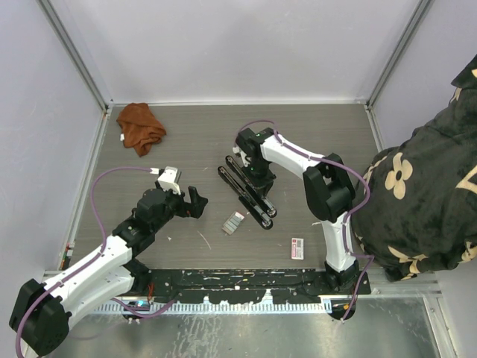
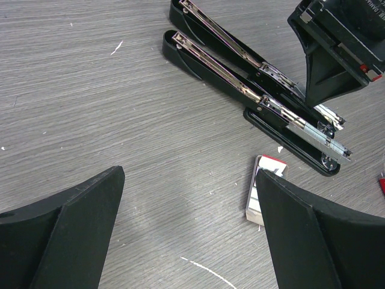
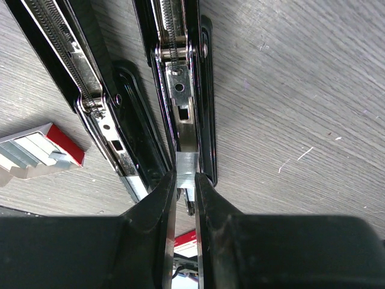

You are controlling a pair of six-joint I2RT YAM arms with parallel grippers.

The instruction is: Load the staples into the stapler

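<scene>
Two black staplers lie side by side with their tops folded open: the left one [image 3: 60,54] and the right one [image 3: 174,36] in the right wrist view. A silvery strip of staples [image 3: 187,164] is held just above the front of the right stapler's channel. My right gripper is shut on that strip; its fingers hide the strip's near end. Staples [image 2: 319,136] also show at the front of the other stapler's channel in the left wrist view. My left gripper stands open and empty, left of the staplers.
An open staple box [image 1: 233,222] stands near the staplers' front ends. Another box [image 1: 297,248] lies at front right. A brown cloth [image 1: 139,128] rests at back left. Table space [image 1: 186,142] behind the left gripper is clear.
</scene>
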